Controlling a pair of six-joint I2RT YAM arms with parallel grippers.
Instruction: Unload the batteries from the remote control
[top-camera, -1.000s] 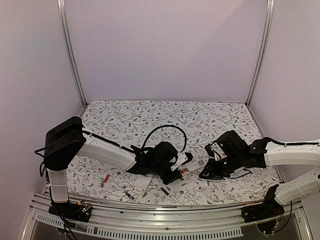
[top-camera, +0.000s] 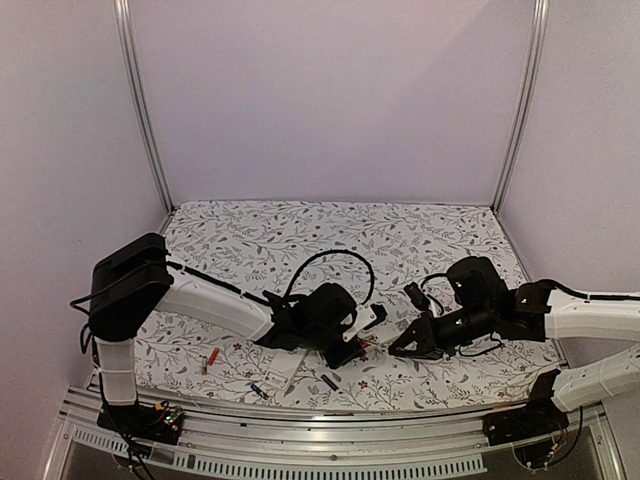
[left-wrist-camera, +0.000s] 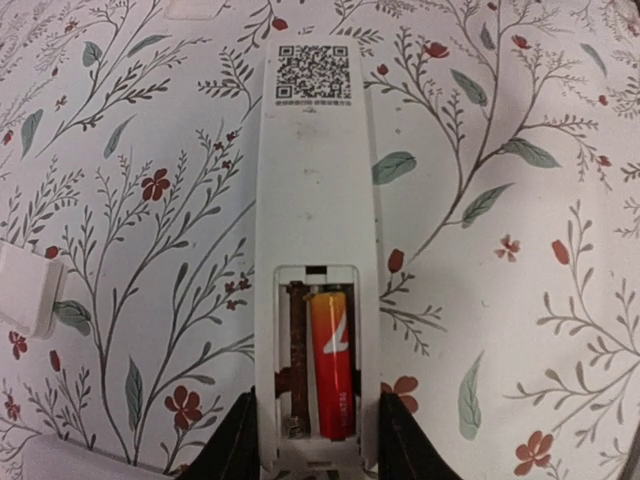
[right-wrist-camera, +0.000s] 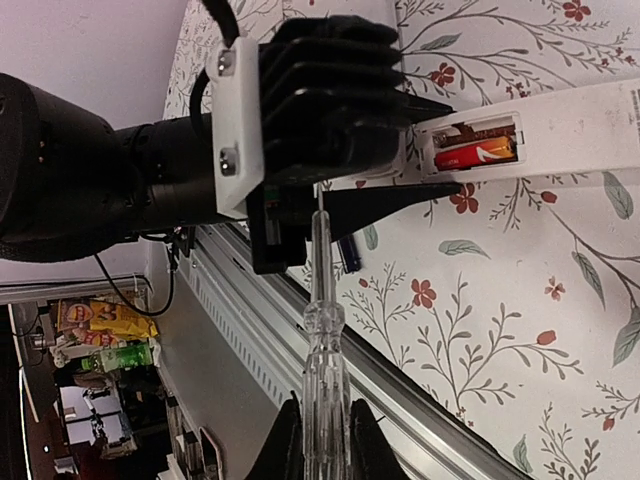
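Note:
A white remote control (left-wrist-camera: 315, 190) lies back-up with its battery compartment uncovered. One orange-red battery (left-wrist-camera: 333, 365) sits in the compartment; the slot beside it is empty and brownish. My left gripper is shut on the remote's compartment end, one finger along each side. My right gripper is shut on a clear-handled screwdriver (right-wrist-camera: 323, 335). In the right wrist view the screwdriver's thin metal tip overlaps the left gripper's dark body, to the side of the compartment. Whether the tip touches anything cannot be told.
Near the table's front left lie a red battery (top-camera: 213, 356) and a dark battery (top-camera: 258, 390); another dark battery (top-camera: 329, 382) is in front of the left gripper. A white object (top-camera: 285, 370) lies partly beneath the left arm. The back of the table is clear.
My right gripper has shifted slightly left, closer to the left gripper, and now covers more of the remote in the top view. The left arm looks still.

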